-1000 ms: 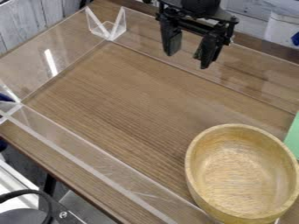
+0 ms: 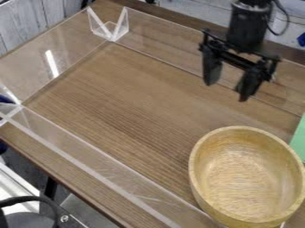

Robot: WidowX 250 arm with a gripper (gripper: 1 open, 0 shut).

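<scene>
My black gripper point(image 2: 230, 73) hangs at the upper right, over the bare wooden floor of the tray, its fingers apart with nothing visible between them. A large light wooden bowl point(image 2: 244, 178) sits at the lower right, below and apart from the gripper.
A green object point(image 2: 297, 138) lies at the right edge, beside the bowl. A clear plastic piece point(image 2: 109, 25) stands at the top left. The middle and left of the wooden floor point(image 2: 113, 98) are clear. Cables show at the bottom left.
The gripper has moved to the right and somewhat down in the view. The bowl stays in place.
</scene>
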